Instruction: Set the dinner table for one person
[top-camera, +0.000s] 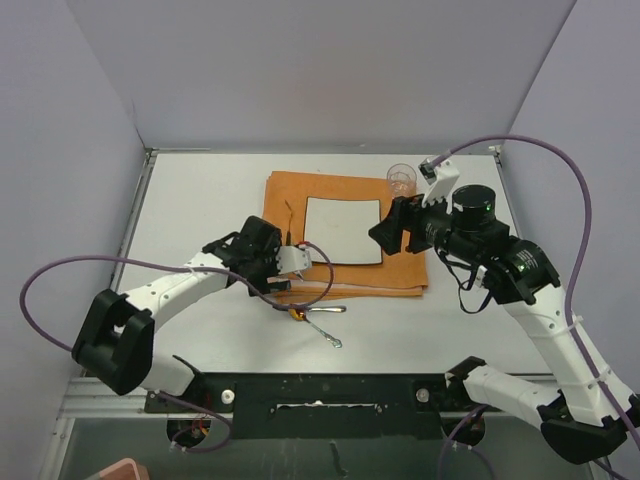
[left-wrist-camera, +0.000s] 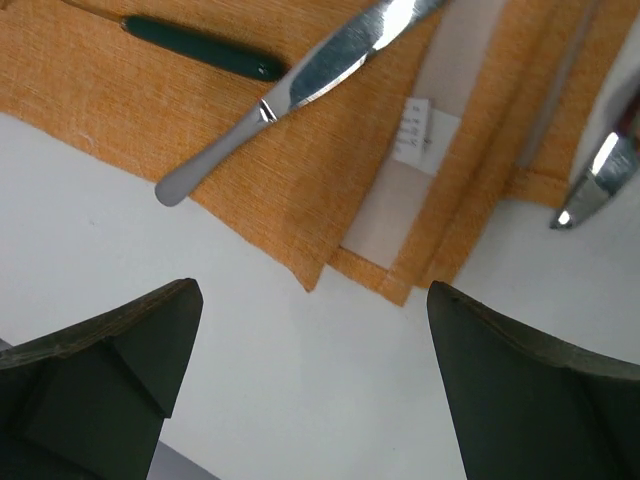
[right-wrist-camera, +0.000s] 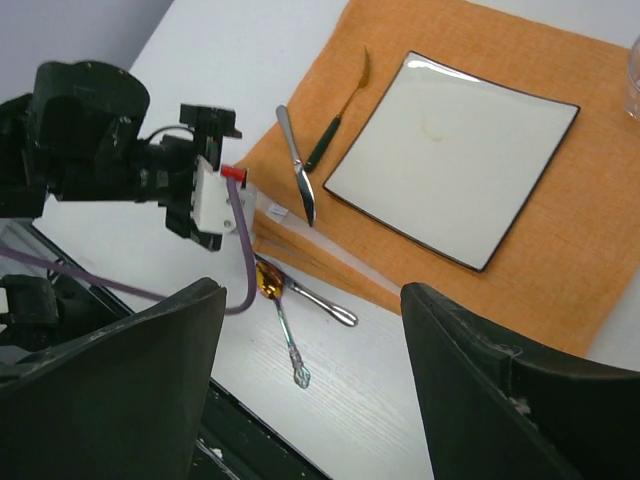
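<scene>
A square white plate (top-camera: 342, 228) with a dark edge lies on the orange placemat (top-camera: 400, 275). Left of it are a fork with a dark green handle (right-wrist-camera: 322, 145) and a silver knife (left-wrist-camera: 320, 70), which slants across the mat near the fork handle. Below the mat lie an ornate-handled spoon (right-wrist-camera: 290, 340) and another knife (right-wrist-camera: 325, 305), close together. A clear glass (top-camera: 401, 178) stands at the plate's upper right. My left gripper is open and empty over the mat's lower-left corner. My right gripper, open and empty too, hangs above the plate's right side.
Folded edges of cloth (left-wrist-camera: 470, 170) run along the mat's lower side. The white table (top-camera: 190, 190) is bare at the upper left and lower right. An orange container (top-camera: 122, 470) shows at the bottom left, off the table.
</scene>
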